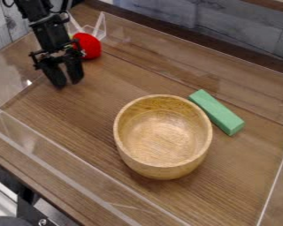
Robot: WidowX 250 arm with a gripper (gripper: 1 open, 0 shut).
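The black robot gripper (57, 67) hangs at the upper left, low over the wooden surface; whether it is open or shut is hard to make out. A red round object (87, 46) lies just behind and to the right of it. A tan bowl (163, 109) sits at the lower middle, and a green bar (216, 111) lies to the right of the bowl.
The wooden surface (73, 159) is clear in front of the gripper and across the upper middle and right. Its edge shows at the lower left.
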